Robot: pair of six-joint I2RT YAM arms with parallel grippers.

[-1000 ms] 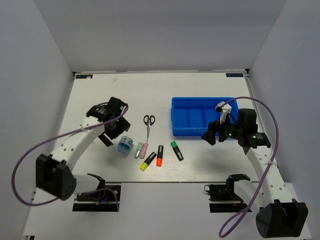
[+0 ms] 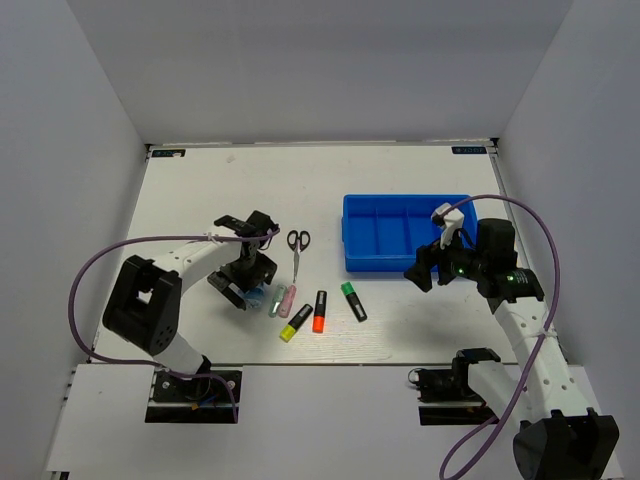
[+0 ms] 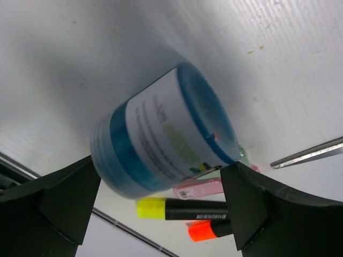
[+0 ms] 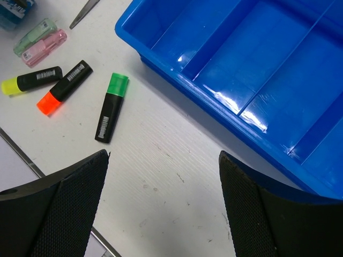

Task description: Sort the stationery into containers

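My left gripper [image 2: 250, 285] is open, low over a blue labelled jar [image 3: 161, 131], which sits between its fingers in the left wrist view and is partly hidden from above. To its right lie a green tube [image 2: 276, 300], a pink tube [image 2: 287, 301], scissors [image 2: 297, 255] and yellow [image 2: 296, 322], orange [image 2: 320, 311] and green [image 2: 354, 302] highlighters. A blue compartment tray [image 4: 257, 64] stands at the right, seemingly empty. My right gripper [image 2: 425, 270] hangs open by its front right, nothing between its fingers.
The table's back [image 2: 270, 170] and its front right are clear. Grey walls bound both sides.
My left gripper has moved right and toward the front, down over the blue jar, now mostly covering it in the top view. The right arm is nearly unchanged.
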